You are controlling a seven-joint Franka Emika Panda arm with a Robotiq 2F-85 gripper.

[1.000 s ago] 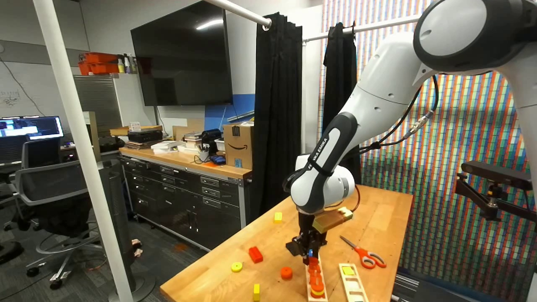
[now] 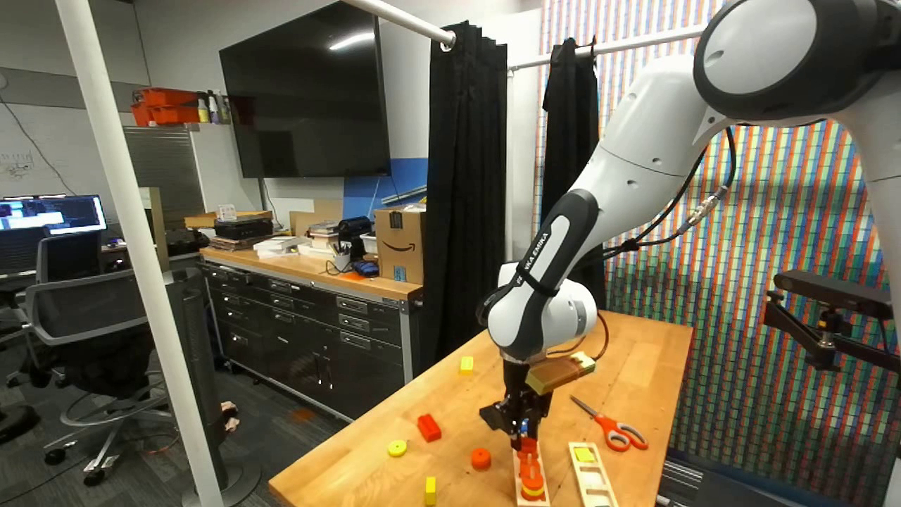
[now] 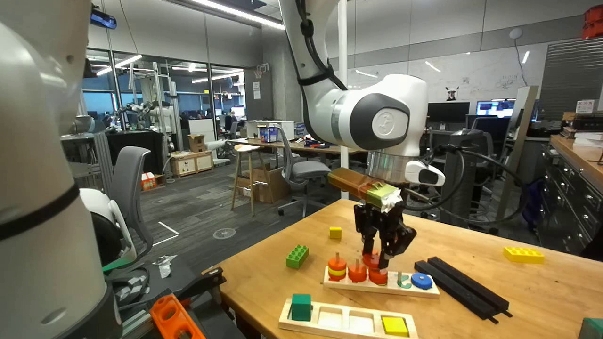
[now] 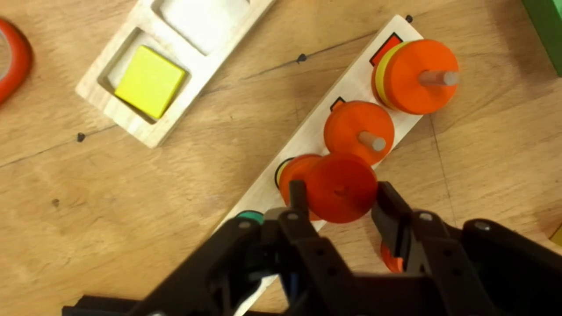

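My gripper is shut on a red-orange disc [image 4: 342,188], held between its two fingertips. In the wrist view the held disc overlaps the orange disc stack [image 4: 298,176] on the middle peg. Exterior view 2 shows the held disc [image 3: 370,260] just above that stack [image 3: 378,276]; whether they touch, I cannot tell. The wooden peg board [image 3: 357,287] carries an orange-and-yellow stack [image 3: 337,268] at one end, then an orange stack [image 3: 357,273]. Past the middle peg come a bare peg with a green mark printed on the board and a blue disc [image 3: 421,280].
A shape tray [image 3: 337,318] with a green block [image 3: 301,307] and a yellow block [image 3: 395,325] lies alongside. Black bars [image 3: 459,288] flank the board's blue end. Scissors [image 2: 618,432], a loose orange disc [image 2: 481,458], a yellow disc [image 2: 397,448] and a red brick [image 2: 429,427] are scattered around.
My gripper has shifted very slightly in exterior view 1, to the right and a little lower, the orange disc still in it. Objects on the table look unmoved.
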